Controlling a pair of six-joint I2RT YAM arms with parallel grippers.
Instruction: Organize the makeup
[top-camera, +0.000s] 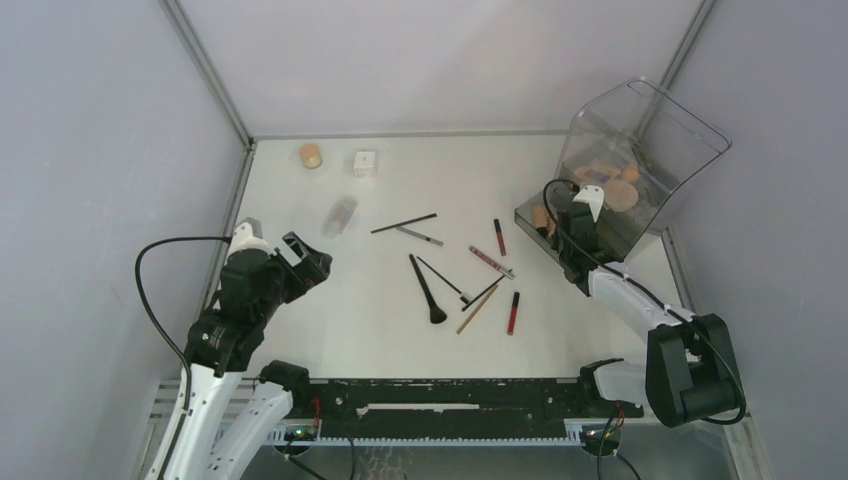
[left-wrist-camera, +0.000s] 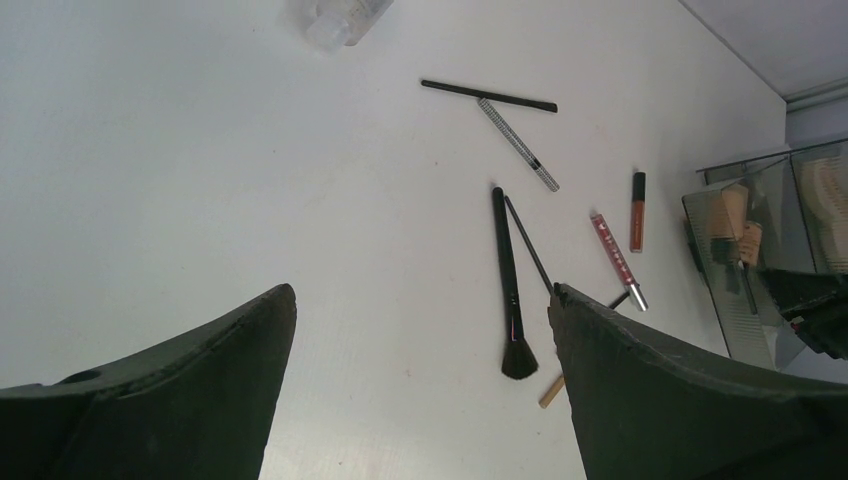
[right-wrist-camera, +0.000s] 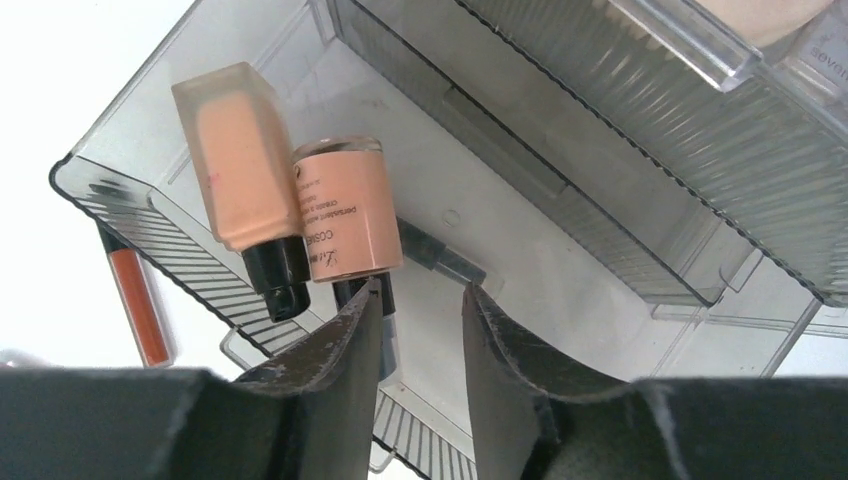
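A clear acrylic organizer (top-camera: 530, 215) stands at the right. Its lower drawer holds a square foundation bottle (right-wrist-camera: 240, 165), a round peach bottle (right-wrist-camera: 345, 215) and dark tubes (right-wrist-camera: 440, 255). My right gripper hovers over this drawer, part open with nothing visible between its fingers. Lip glosses (top-camera: 513, 312), a large black brush (top-camera: 430, 300), thin brushes and pencils (top-camera: 405, 221) lie spread across the white table. My left gripper is open and empty above the table's left side.
A peach jar (top-camera: 310, 156), a white box (top-camera: 365, 163) and a clear pouch (top-camera: 340, 217) sit at the back left. The table's left and front middle are mostly clear. The organizer's raised lid (top-camera: 700, 140) rises beside the right wall.
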